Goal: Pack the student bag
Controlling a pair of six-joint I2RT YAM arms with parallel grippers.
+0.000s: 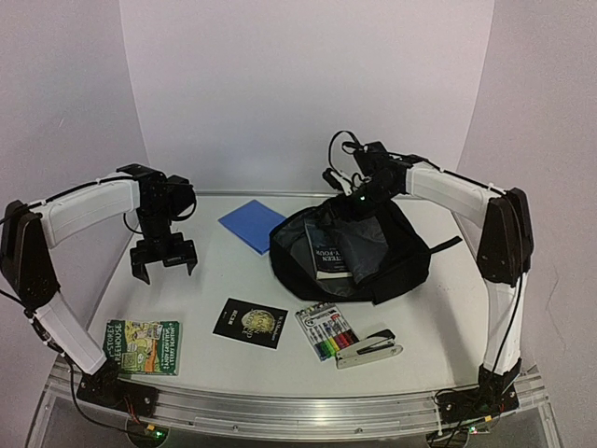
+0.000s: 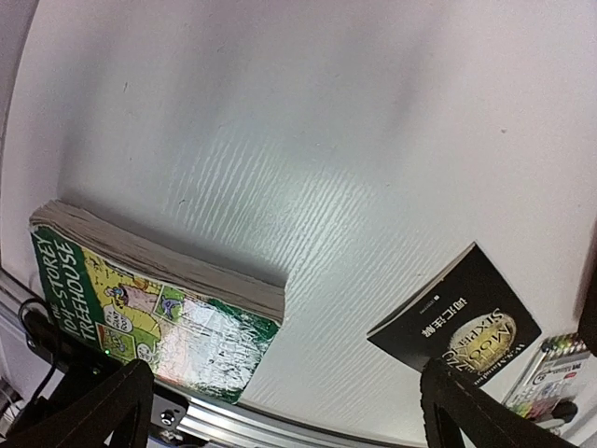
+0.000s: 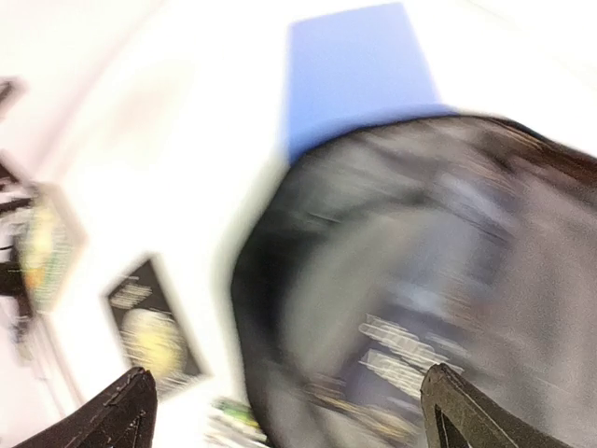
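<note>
The black bag lies open on the right half of the table, a dark-blue book inside it. Over its back part hovers my right gripper, fingers wide apart and nothing between them. Out on the left, my left gripper is open and empty above bare table. Below it, near the front edge, rests the green comic book. A black booklet lies flat at front centre. Beside it are a pack of coloured markers and a cream stapler, close together in front of the bag.
A blue folder lies flat at the back, its corner close to the bag's left rim. A strap sticks out from the bag's right side. Bare table stretches across the left middle and the right front.
</note>
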